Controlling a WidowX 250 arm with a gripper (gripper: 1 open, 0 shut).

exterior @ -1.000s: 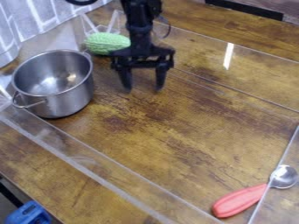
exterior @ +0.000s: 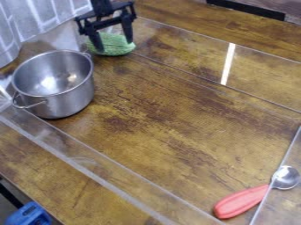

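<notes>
My black gripper [exterior: 106,25] is at the top left, over a green object [exterior: 113,45] near the back wall. Its fingers are small and blurred, so whether it holds the green object is unclear. A steel pot [exterior: 53,83] with side handles stands on the wooden counter [exterior: 165,114] at the left, in front of and left of the gripper.
A scoop with a red handle [exterior: 241,200] lies at the front right. A blue object [exterior: 30,215] is at the bottom left corner. Clear plastic borders run along the sides. The middle and right of the counter are otherwise free.
My gripper has moved back and to the left, away from the middle of the counter, to over the green object. The pot and scoop have not moved.
</notes>
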